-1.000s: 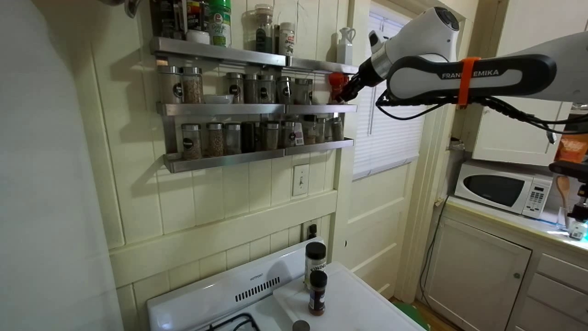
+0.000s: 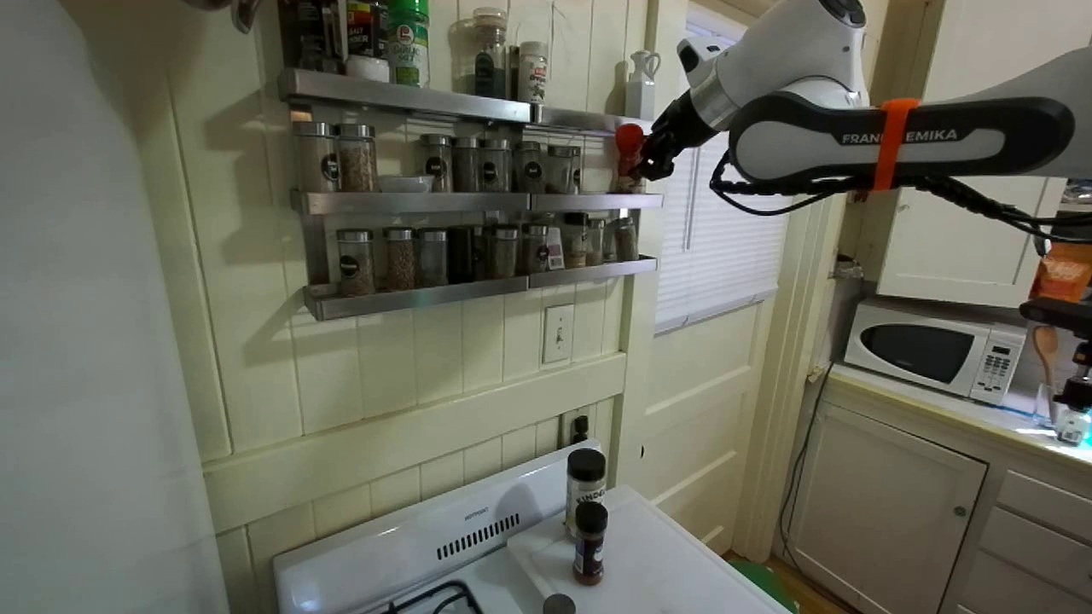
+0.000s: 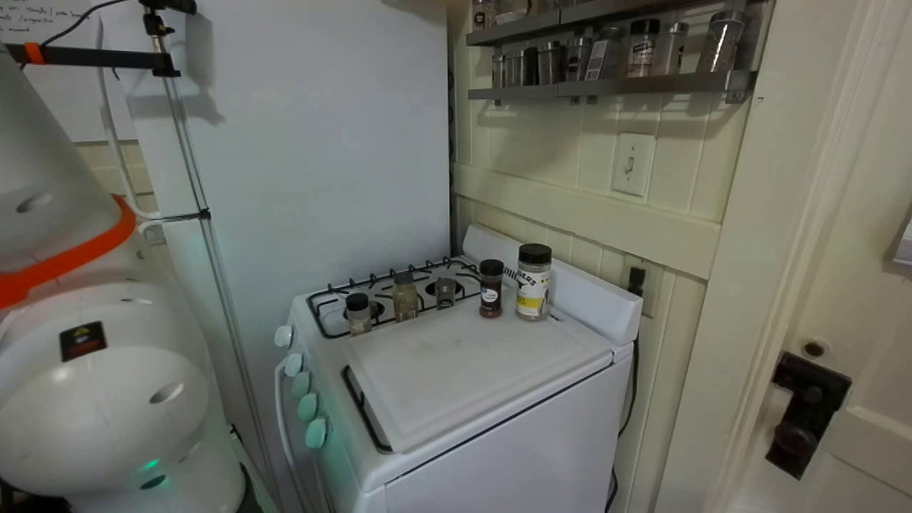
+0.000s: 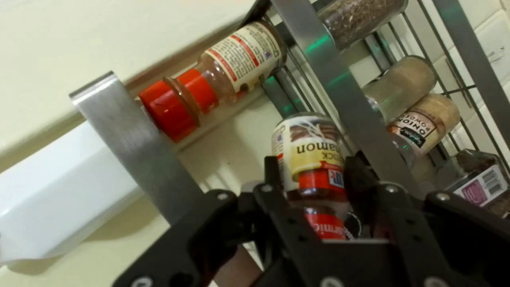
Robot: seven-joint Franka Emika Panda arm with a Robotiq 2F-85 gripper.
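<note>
A cinnamon jar (image 4: 313,148) with a red band and a yellow-and-white label sits between my gripper's dark fingers in the wrist view. My gripper is shut on it, one finger on each side. From exterior view 1, the gripper (image 2: 652,164) is at the right end of the middle shelf (image 2: 594,201), touching or very close to a red-capped bottle (image 2: 629,138). The wrist view has a red-capped bottle (image 4: 244,59) standing on the shelf beside the held jar. The held jar's lower end lies close to the shelf's metal rail (image 4: 334,86).
Above is the top shelf (image 2: 583,121) with a white bottle (image 2: 641,87) at its end. Spice jars (image 2: 496,164) fill the shelves to the left. Below, the stove holds a large black-capped shaker (image 3: 534,282) and a smaller one (image 3: 491,289); its white cover (image 3: 462,368) is otherwise clear.
The arm has shifted a little to the right and upward in exterior view 1, and the gripper has risen slightly at the shelf end. The stove items have not moved.
</note>
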